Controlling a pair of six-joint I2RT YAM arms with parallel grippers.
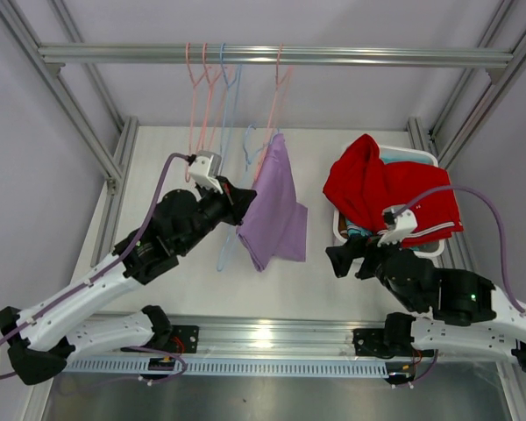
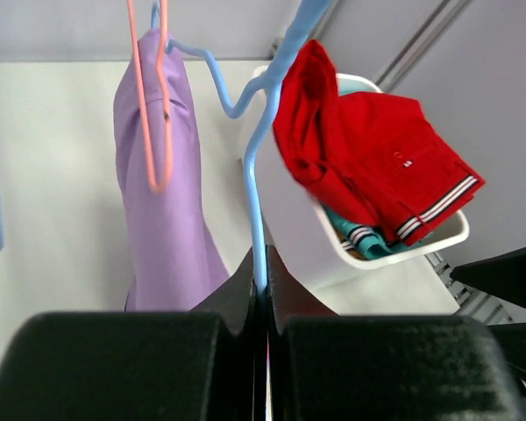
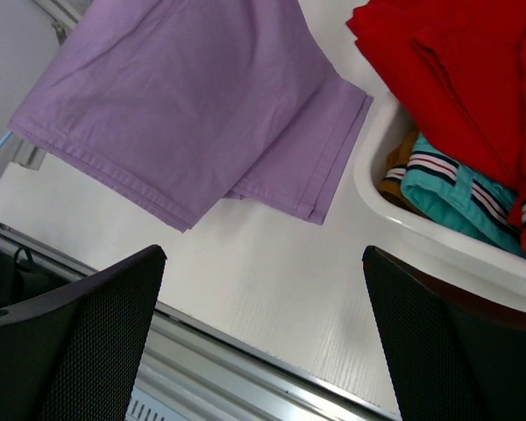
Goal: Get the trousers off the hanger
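Observation:
Purple trousers [image 1: 276,206] hang from a blue hanger [image 2: 259,193] below the rail [image 1: 351,56], their lower end spread low near the board. My left gripper [image 1: 241,202] is shut on that blue hanger, whose wire runs between its fingertips in the left wrist view, with the trousers behind it. The trousers [image 3: 193,105] also fill the upper left of the right wrist view. My right gripper [image 1: 355,256] stands open below and right of the trousers, nothing between its fingers.
Pink and blue hangers [image 1: 193,96] hang on the rail at left. A white basket [image 3: 390,206] of red and teal clothes [image 1: 390,193] stands at the right. The board [image 1: 140,228] is otherwise clear.

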